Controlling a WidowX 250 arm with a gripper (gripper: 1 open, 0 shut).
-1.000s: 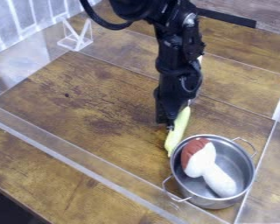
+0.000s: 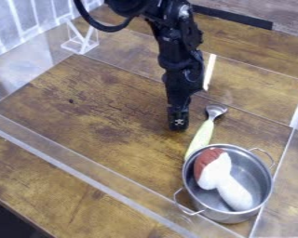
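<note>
My black gripper (image 2: 181,112) hangs over the wooden board at the centre, open, its tips low near the surface just left of a long pale yellow-green utensil (image 2: 196,141) with a metal head. A steel pot (image 2: 248,169) stands at lower right, holding a red-and-white mushroom toy (image 2: 211,165). A pale stick-like object (image 2: 209,71) is partly hidden behind the arm.
Clear plastic edging (image 2: 72,179) runs around the board. The left and lower-left wooden surface (image 2: 77,112) is bare. A white rack (image 2: 15,23) stands at the upper left.
My gripper has moved back and slightly left, away from the pot, uncovering more of the utensil's metal head and the pale object behind the arm.
</note>
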